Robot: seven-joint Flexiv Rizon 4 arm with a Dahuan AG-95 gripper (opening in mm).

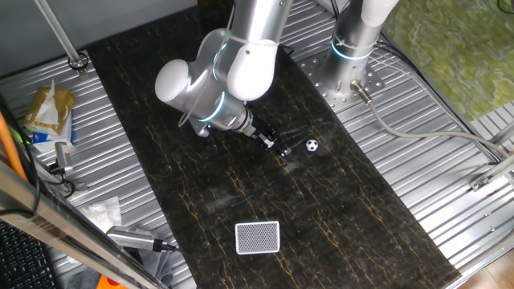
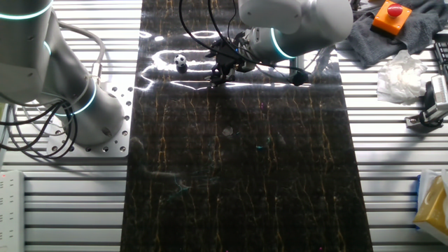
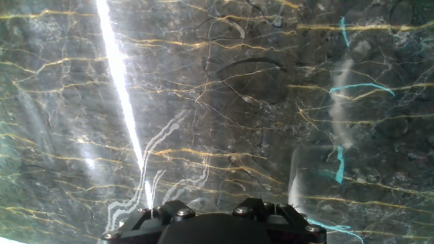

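Note:
A small black-and-white soccer ball (image 1: 312, 145) is on the dark marbled table, near the robot-base side. In exterior view 2 the ball (image 2: 180, 60) has a dark shape directly under it; whether that is a stand or a reflection I cannot tell. My gripper (image 1: 281, 149) hangs close beside the ball, with a visible gap between them. Its black linkages spread apart along the bottom of the wrist view, so it looks open, and nothing shows between them. The fingertips themselves are hard to make out. Neither ball nor basket appears in the wrist view.
A white mesh-bottomed basket (image 1: 257, 238) rests on the table, well apart from the ball. Dark table surface (image 2: 238, 175) lies clear over a wide area. Outside the table stand the robot base (image 2: 87, 115), a tissue pack (image 1: 50, 108) and an orange box with a red button (image 2: 390, 15).

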